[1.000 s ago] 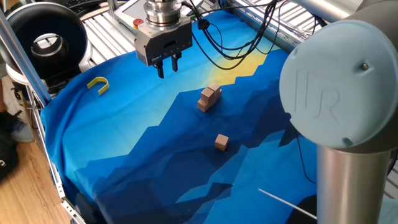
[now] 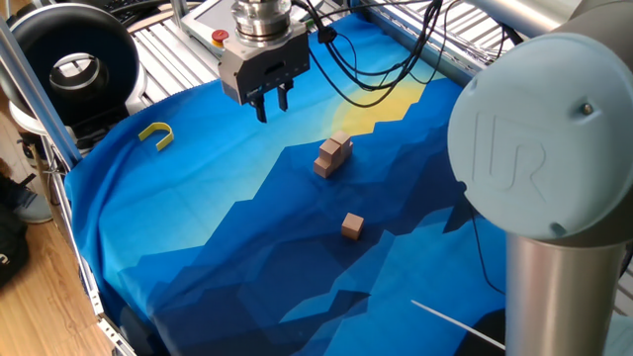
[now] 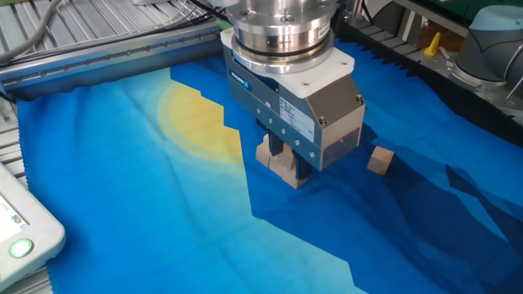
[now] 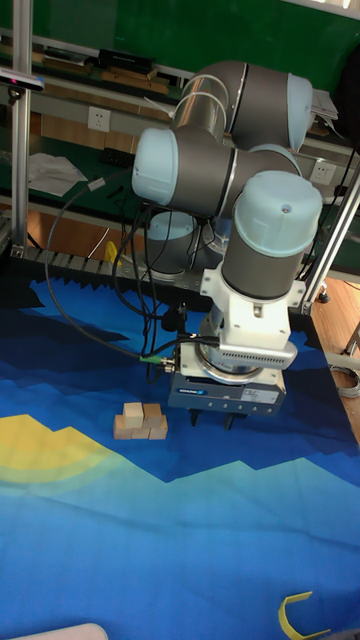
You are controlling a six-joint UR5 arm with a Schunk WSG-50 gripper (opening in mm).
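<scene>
My gripper [image 2: 273, 111] hangs above the cloth with its two fingers apart and nothing between them, so it is open. Beyond it in exterior view 1 sits a compact stack of wooden blocks [image 2: 333, 155], with blocks resting on a lower row. In exterior view 3 that stack [image 4: 140, 422] stands to the left of the gripper [image 4: 211, 420]. The gripper [image 3: 289, 159] partly covers the stack [image 3: 268, 153] in exterior view 2. A single wooden cube [image 2: 352, 226] lies apart from the stack; the cube [image 3: 380, 161] shows right of the gripper in exterior view 2. Exterior view 3 does not show it.
A blue patterned cloth [image 2: 227, 282] covers the table, with much bare room around the blocks. One yellow curved strip [image 2: 156, 133] lies near its left edge. Black cables [image 2: 381, 94] loop beside the gripper. A tablet-like panel [image 3: 26, 233] borders the cloth.
In exterior view 1 my gripper has shifted very slightly to the right, its fingers still apart. The stack and the single cube have stayed where they were.
</scene>
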